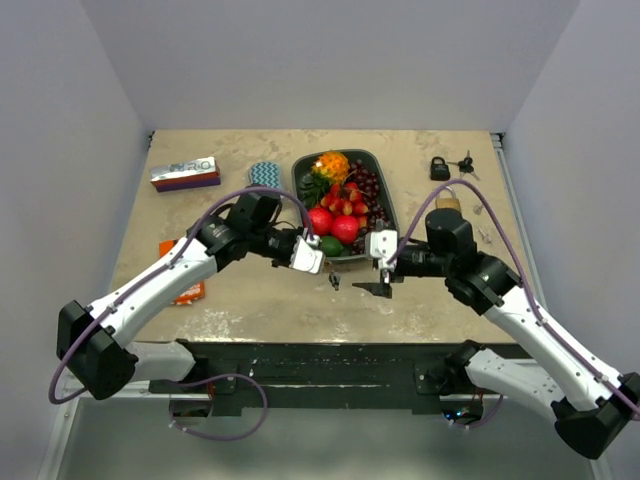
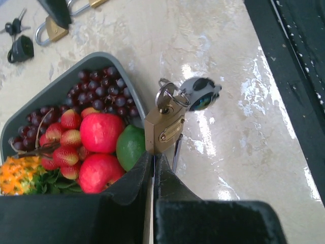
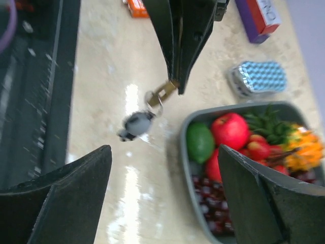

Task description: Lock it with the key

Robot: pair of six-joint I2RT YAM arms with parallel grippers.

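In the left wrist view, my left gripper is shut on a small brass padlock [image 2: 161, 132]. A key sits at the padlock's upper end, with a ring [image 2: 170, 95] and a grey fob [image 2: 199, 92] hanging from it. One shackle leg shows, but whether the shackle is locked I cannot tell. My right gripper [image 1: 376, 262] stands open to the right of the padlock, apart from it. Seen from the right wrist, its fingers [image 3: 73, 193] are spread with nothing between them; the fob [image 3: 137, 125] appears ahead, beyond the tips.
Behind both grippers stands a grey tray [image 1: 299, 178] of fruit. Other padlocks [image 1: 439, 170] and keys [image 1: 467, 163] lie along the right side. A box [image 1: 186, 174] and an orange packet [image 1: 190, 293] are at the left. The front middle of the table is clear.
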